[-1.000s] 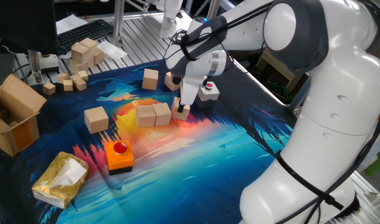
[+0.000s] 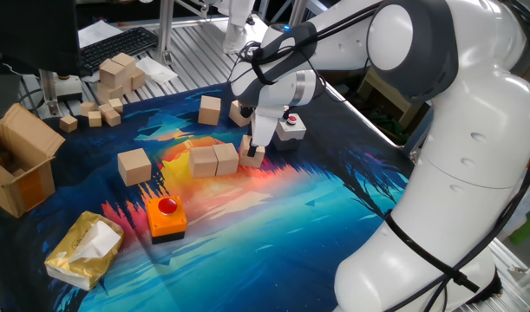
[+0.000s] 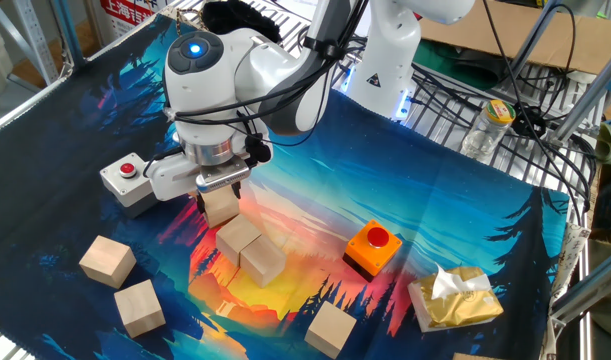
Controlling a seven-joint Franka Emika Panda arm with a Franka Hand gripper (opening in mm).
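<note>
At the right end of a row of wooden blocks, my gripper (image 3: pixel 219 198) points down over a wooden block (image 3: pixel 222 209). Its dark fingertips sit at two opposite sides of that block, which rests on the mat. Whether they press on it or stand slightly apart cannot be made out. In exterior view 1 a fingertip of the gripper (image 2: pixel 251 152) covers part of the block (image 2: pixel 246 159). Two more blocks stand side by side along the row, a middle block (image 2: pixel 225 159) and an end block (image 2: pixel 202 162). The row's right block is close beside the middle one.
An orange box with a red button (image 2: pixel 166 218) and a tissue pack (image 2: pixel 85 251) lie toward the front. A grey button box (image 3: pixel 130 184) stands close beside the gripper. Loose blocks (image 3: pixel 107 262) lie around; a cardboard box (image 2: pixel 26 165) is at the left edge. The mat's blue part is clear.
</note>
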